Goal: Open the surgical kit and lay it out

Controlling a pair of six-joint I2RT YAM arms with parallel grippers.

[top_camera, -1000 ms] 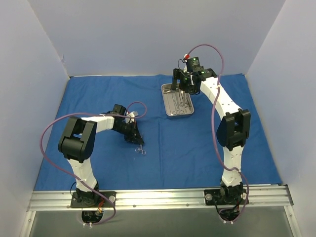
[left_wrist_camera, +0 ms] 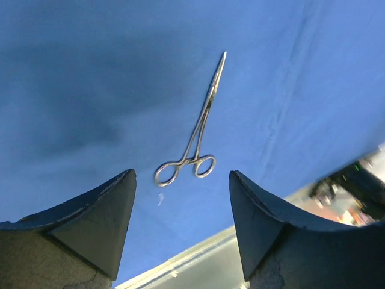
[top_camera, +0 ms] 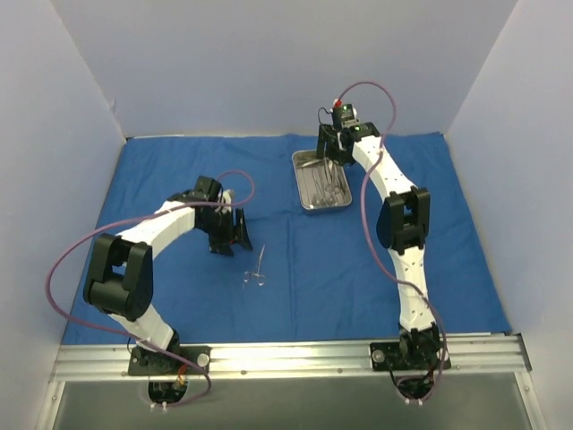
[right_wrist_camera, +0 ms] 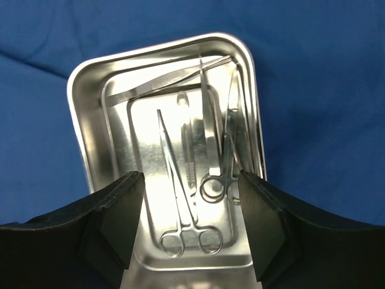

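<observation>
On the blue cloth lies a pair of clamp scissors (left_wrist_camera: 201, 123), closed, its finger rings toward the cloth's near edge; the top view also has these scissors (top_camera: 255, 276). My left gripper (top_camera: 235, 249) hangs behind and left of them, open and empty, its fingers (left_wrist_camera: 99, 223) wide apart. Toward the back stands the metal tray (top_camera: 302, 202), holding several instruments: tweezers (right_wrist_camera: 159, 81) across its far end, a ringed clamp (right_wrist_camera: 177, 186) and slim tools along its right side. Above the tray, my right gripper is open, with nothing between its fingers.
Blue cloth (top_camera: 403, 296) covers the table, with wide bare room at the front right and back left. Grey walls (top_camera: 286, 72) close off the back and sides. A metal rail (top_camera: 286, 358) runs along the front.
The left gripper has opened and drawn back up and left, leaving the scissors lying on the cloth. The right arm has swung slightly to the left, its gripper still over the tray's far end.
</observation>
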